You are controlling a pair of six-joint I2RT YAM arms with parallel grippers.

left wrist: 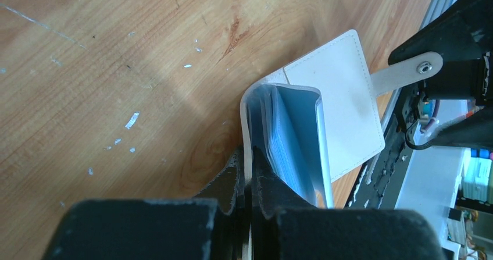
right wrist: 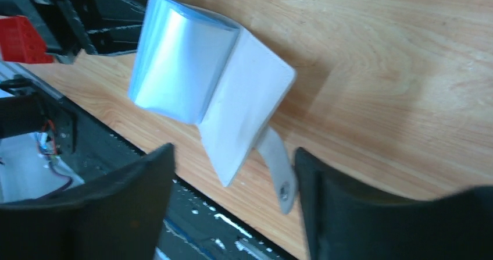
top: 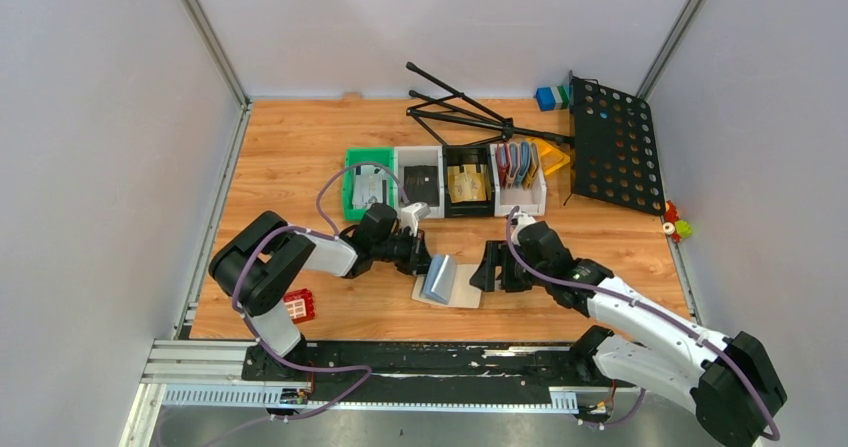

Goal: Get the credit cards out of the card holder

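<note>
The card holder (top: 466, 293) lies spread on the table, its pale cover flat to the right and the clear bluish sleeves (left wrist: 285, 138) raised at the left. My left gripper is shut on a thin edge of the holder beside the sleeves. In the right wrist view the snap strap (right wrist: 277, 166) sticks out from the cover's edge. My right gripper is open at that side, with the strap's end near one blurred finger and nothing pinched. Whether cards sit inside the sleeves I cannot tell.
Behind the arms stand bins: a green one (top: 353, 199), a white one, a black one and another white one (top: 533, 206) with upright coloured items. A black folded stand (top: 617, 142) fills the back right. A red object (top: 300, 305) sits at the left front.
</note>
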